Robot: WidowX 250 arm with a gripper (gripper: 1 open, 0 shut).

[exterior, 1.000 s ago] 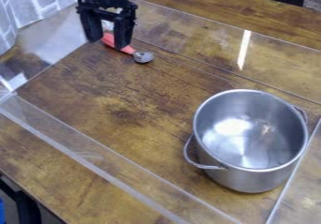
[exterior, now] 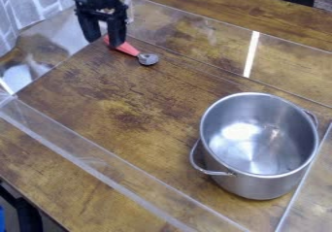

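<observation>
My black gripper (exterior: 103, 30) hangs at the top left, over the upper end of a red-handled utensil (exterior: 122, 47) with a small round metal head. The utensil lies on the wooden surface, its head toward the lower right. Whether the fingers are open or shut, or touch the handle, is unclear at this size.
A large steel pot (exterior: 254, 144) with side handles stands at the right. The middle and lower left of the wooden surface (exterior: 123, 124) are clear. Pale strips cross it, and a shiny grey area runs along the upper left.
My gripper has moved slightly, mostly leftward, over the last second. The utensil and pot look unmoved.
</observation>
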